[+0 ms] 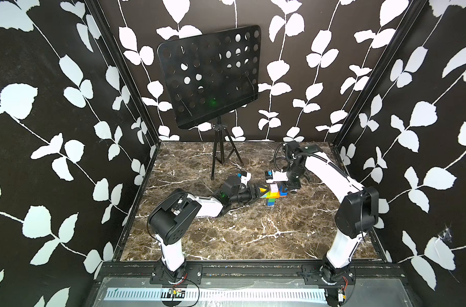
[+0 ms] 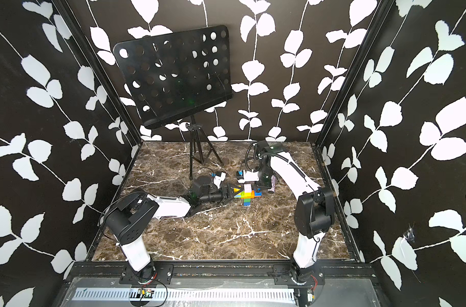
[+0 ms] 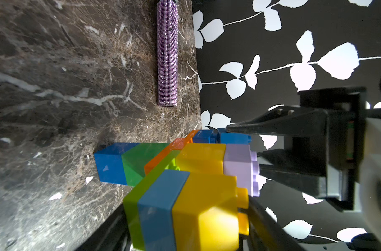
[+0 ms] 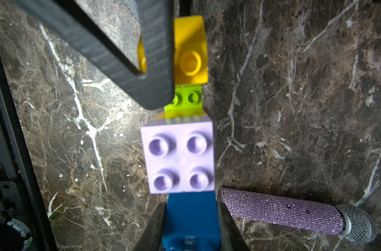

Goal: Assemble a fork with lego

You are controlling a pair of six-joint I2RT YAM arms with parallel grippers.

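Observation:
In the left wrist view the lego build shows a blue end brick [image 3: 110, 163], a green brick [image 3: 142, 161], an orange piece [image 3: 173, 146], a lime piece [image 3: 136, 209], a lilac brick [image 3: 237, 161] and a large yellow brick [image 3: 207, 209]. My left gripper [image 1: 264, 190] has its fingers [image 3: 274, 228] around the yellow end; whether they press on it cannot be told. At the opposite end, my right gripper is shut on a blue brick [image 4: 192, 217] beside the lilac one. The joint below this blue brick is hidden in the right wrist view.
A glittery pink microphone [image 4: 282, 209] lies on the marble table close to the right gripper. Behind the arms stands a black music stand [image 1: 212, 76] on its tripod. The front of the table [image 1: 233, 238] is clear.

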